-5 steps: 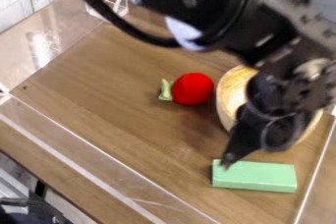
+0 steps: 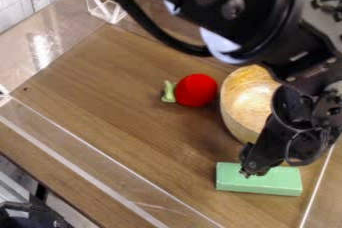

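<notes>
A mint-green rectangular block [image 2: 261, 180] lies flat near the front right of the wooden surface. My gripper [image 2: 255, 162] is low at the block's back edge, its dark fingertips close above or against it; it is open, though the gap between the fingers is hard to see. A pale wooden bowl [image 2: 245, 88] sits behind, partly hidden by the arm. A red round toy vegetable [image 2: 198, 89] with a green stem lies left of the bowl.
Clear plastic edging [image 2: 83, 154] runs along the front left of the surface [image 2: 114, 97]. The left middle of the wood is bare. The arm covers the top right.
My gripper has come down a little toward the green block and shifted slightly rightward, uncovering more of the bowl. The block, bowl and red vegetable have not moved.
</notes>
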